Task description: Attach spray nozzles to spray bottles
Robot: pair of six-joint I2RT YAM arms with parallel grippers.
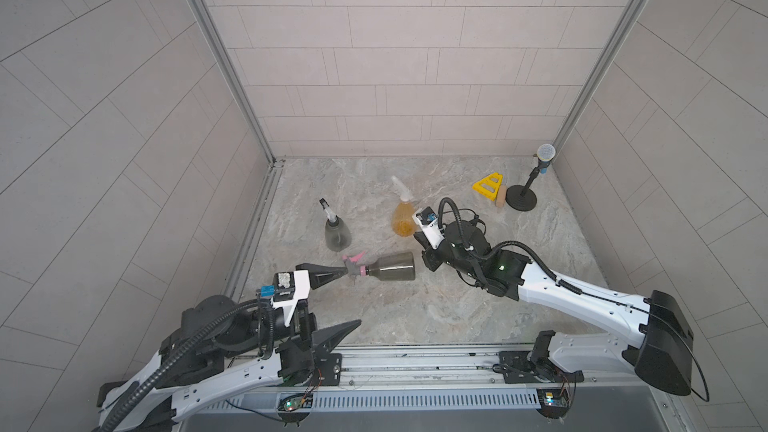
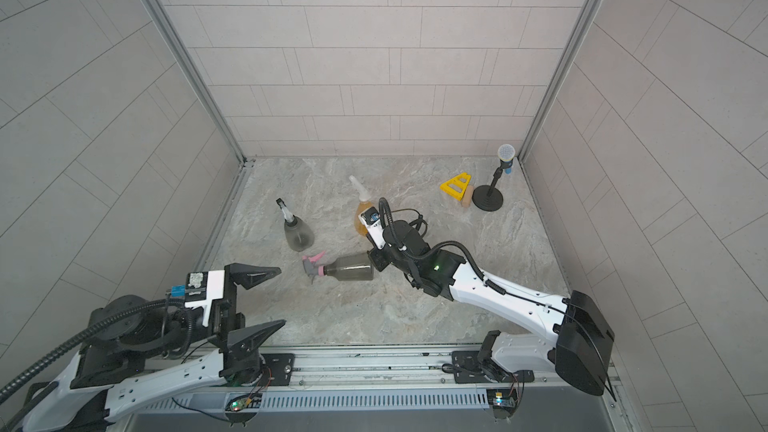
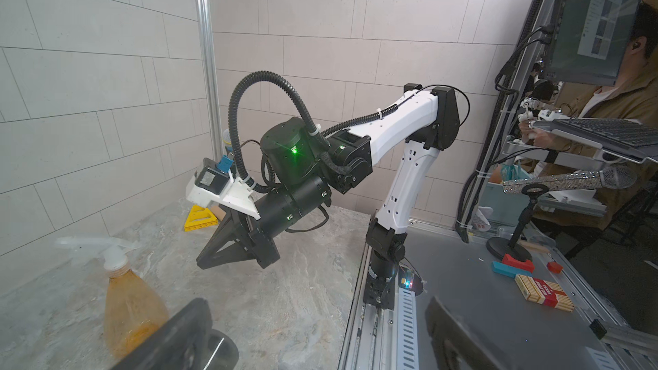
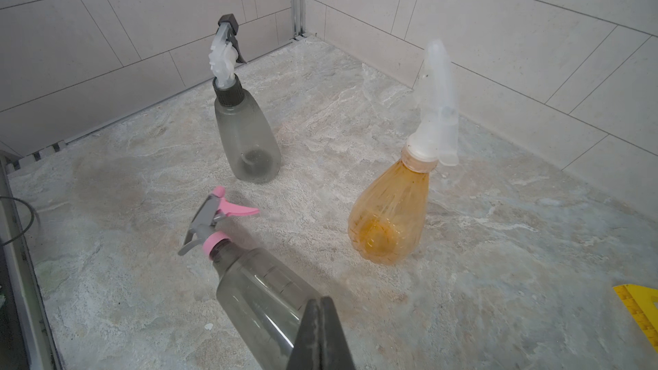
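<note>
A dark clear bottle (image 2: 345,267) with a pink-grey nozzle (image 4: 205,221) at its neck lies on its side mid-table. An amber bottle (image 4: 387,212) with a white nozzle (image 4: 436,102) and a grey bottle (image 4: 246,137) with a black-white nozzle (image 4: 224,51) stand behind it. My left gripper (image 1: 340,302) stands wide open, empty, at the front left beside the lying bottle's nozzle end. My right gripper is shut, nothing showing between its fingers, over the lying bottle's base end.
A yellow triangle (image 1: 488,185), a wooden block (image 1: 501,197) and a black stand (image 1: 521,198) sit at the back right. The front centre of the table is clear.
</note>
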